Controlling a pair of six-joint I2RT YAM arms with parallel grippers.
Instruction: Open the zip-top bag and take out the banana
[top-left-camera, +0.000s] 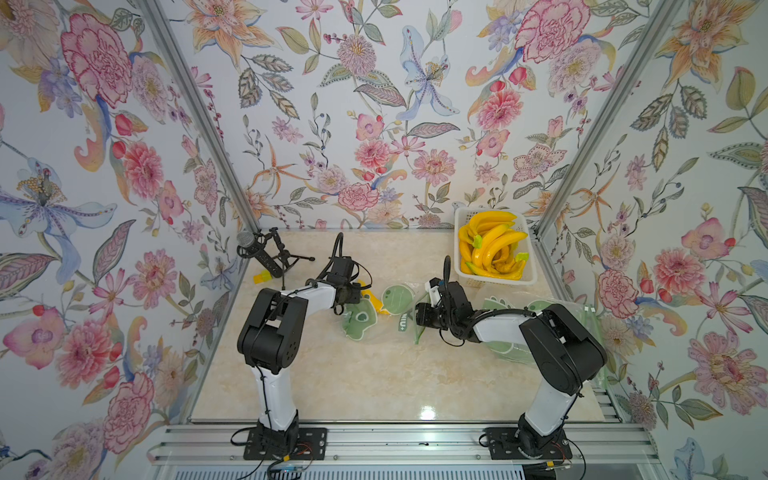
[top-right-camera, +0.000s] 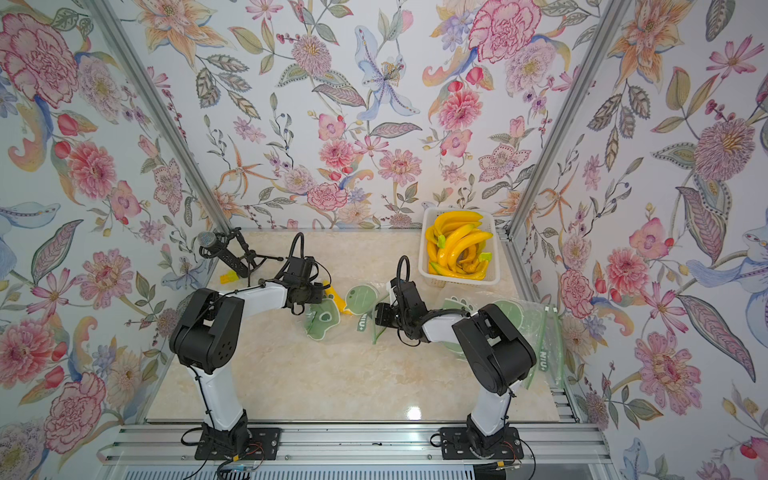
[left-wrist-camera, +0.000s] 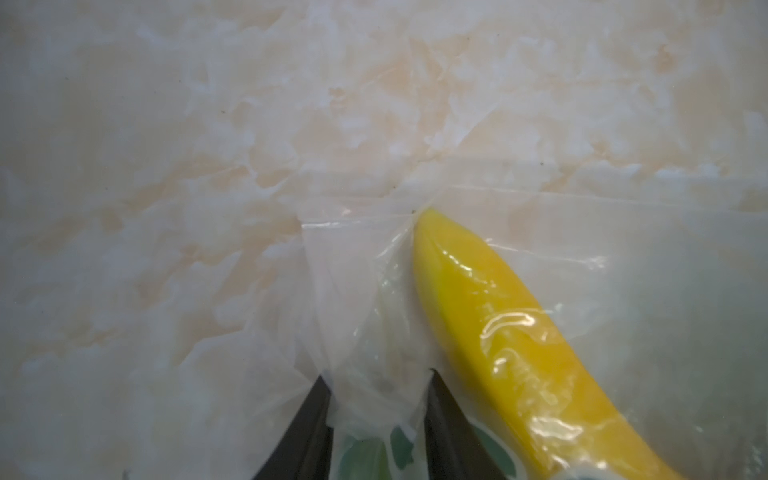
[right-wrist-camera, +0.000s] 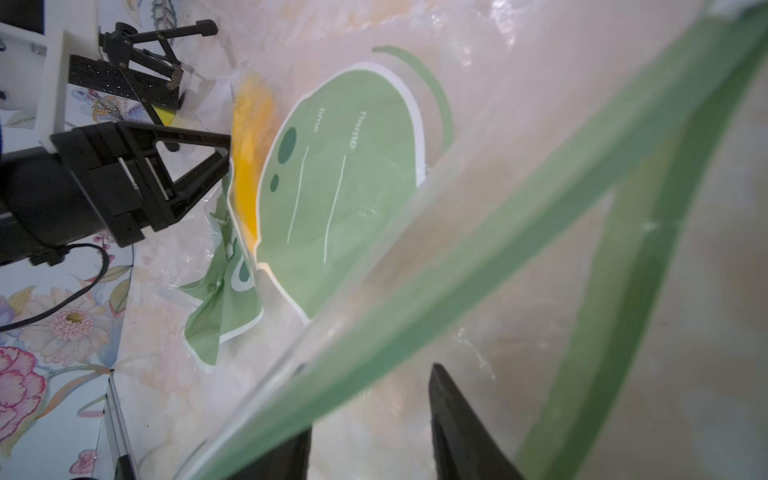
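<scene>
A clear zip bag with green print (right-wrist-camera: 336, 176) lies mid-table, a yellow banana (left-wrist-camera: 512, 344) inside it. In the left wrist view, my left gripper has crumpled plastic at the bag's corner between its part-open fingers, beside the banana; whether it grips firmly is unclear. My right gripper is open at the bag's green zip end (right-wrist-camera: 544, 208), its fingertips partly behind the strip in the right wrist view.
A white basket (top-left-camera: 528, 268) full of bananas stands at the back right. More bags (top-right-camera: 520, 328) lie right, under the right arm. A black stand (top-left-camera: 268, 260) is at the back left. The front table is clear.
</scene>
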